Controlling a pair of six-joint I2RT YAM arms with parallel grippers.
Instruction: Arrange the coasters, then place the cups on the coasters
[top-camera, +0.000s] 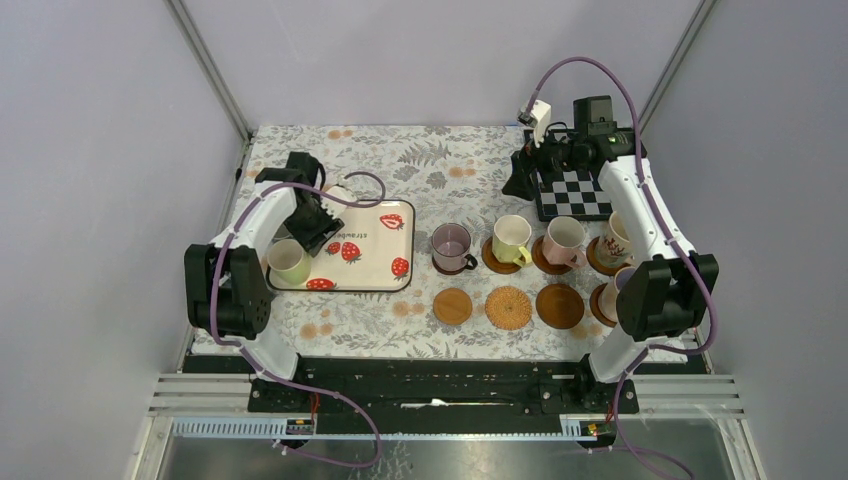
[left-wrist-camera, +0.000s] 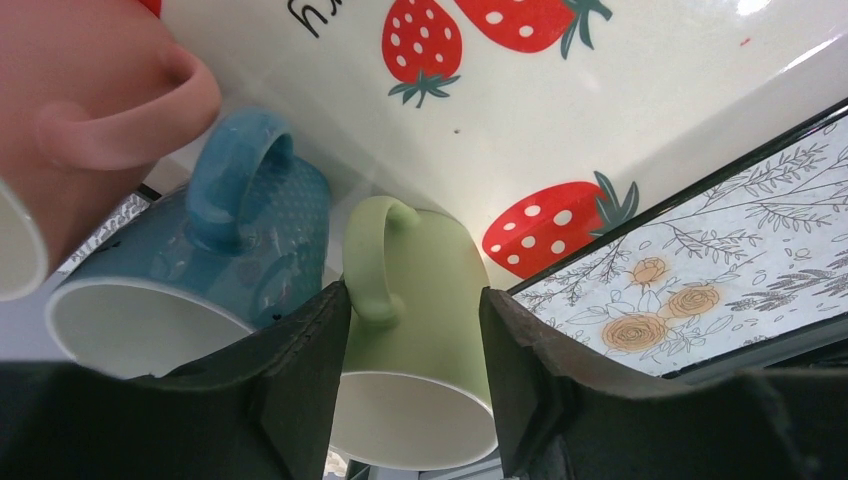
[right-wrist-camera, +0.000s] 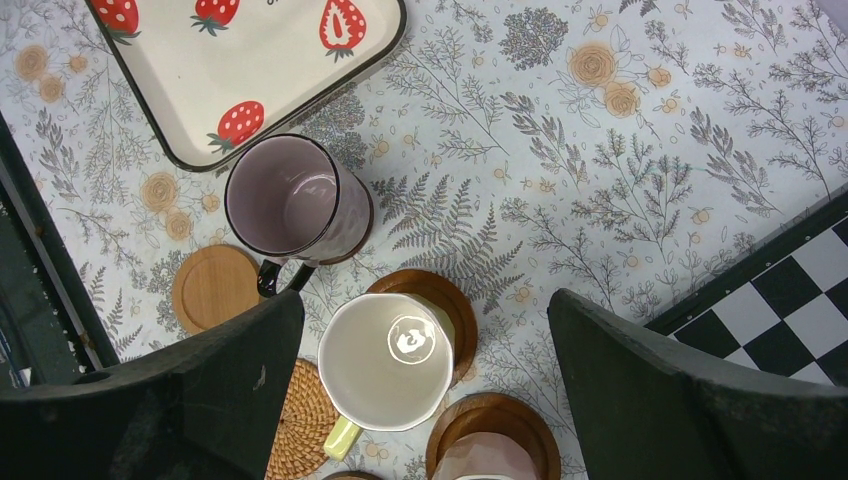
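Observation:
A pale green cup (left-wrist-camera: 430, 290) sits at the left end of the strawberry tray (top-camera: 372, 276), its handle (left-wrist-camera: 367, 262) turned toward the tray's middle. My left gripper is partly open, its fingertips on either side of the green cup in the left wrist view; contact cannot be made out. Three empty coasters lie in the front row: a light wooden one (top-camera: 452, 306), a woven one (top-camera: 508, 308) and a dark wooden one (top-camera: 559, 306). High at the right, clear of the cups, my right gripper (top-camera: 516, 176) stands open and empty.
Blue (left-wrist-camera: 285, 225) and pink (left-wrist-camera: 90, 110) cups stand close beside the green one. A purple cup (top-camera: 450, 243), a yellow cup (top-camera: 511, 238) and a pinkish cup (top-camera: 563, 242) occupy the back coasters. A checkered board (top-camera: 575, 195) lies under the right arm.

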